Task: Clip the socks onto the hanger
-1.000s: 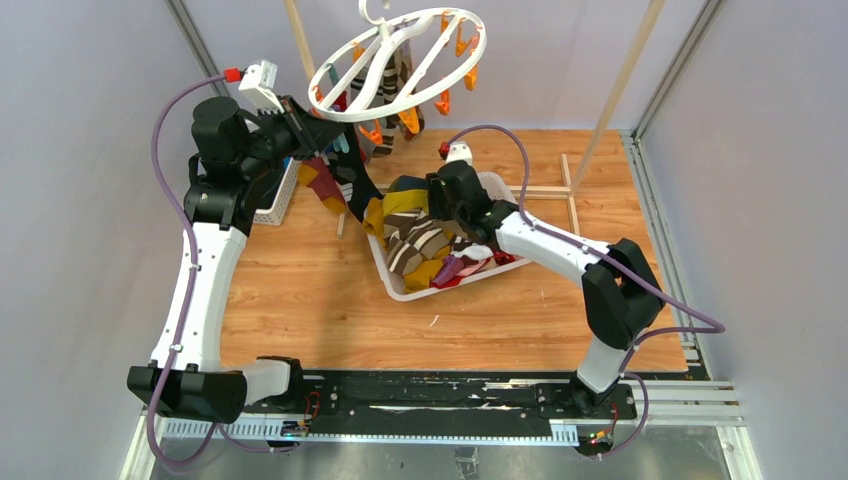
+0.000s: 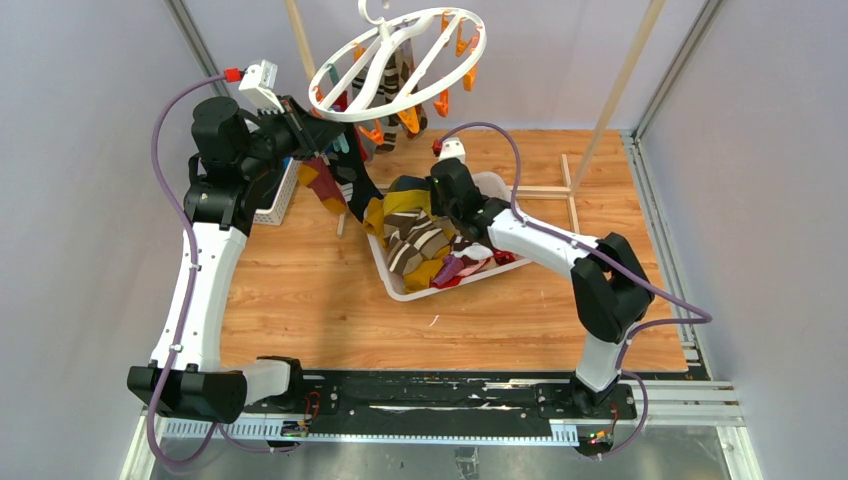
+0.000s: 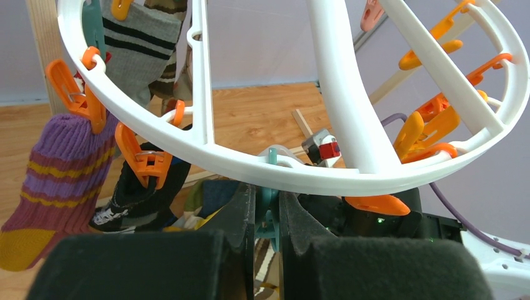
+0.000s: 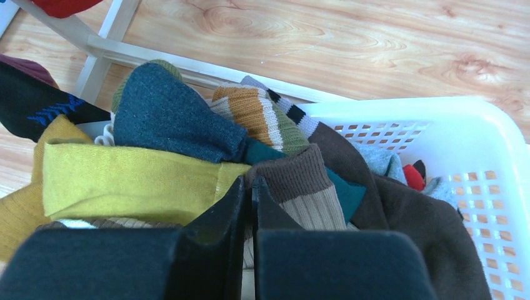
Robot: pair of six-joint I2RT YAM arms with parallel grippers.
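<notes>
The round white hanger hangs at the top with orange and teal clips round its rim. My left gripper is shut on a teal clip at the near rim. A striped purple sock and a black sock hang from orange clips beside it; a grey striped sock hangs behind. Inside the sock basket, my right gripper is shut, its tips against the cuff of a grey-brown sock. Whether cloth is pinched there is hidden.
Loose socks fill the white basket, among them a yellow sock and a dark blue sock. Another white basket stands partly behind the left arm. The hanger's wooden stand rises behind. Bare wooden floor lies in front.
The right arm has shifted slightly left over the basket, with its gripper still among the socks. My left arm and the hanger have stayed put.
</notes>
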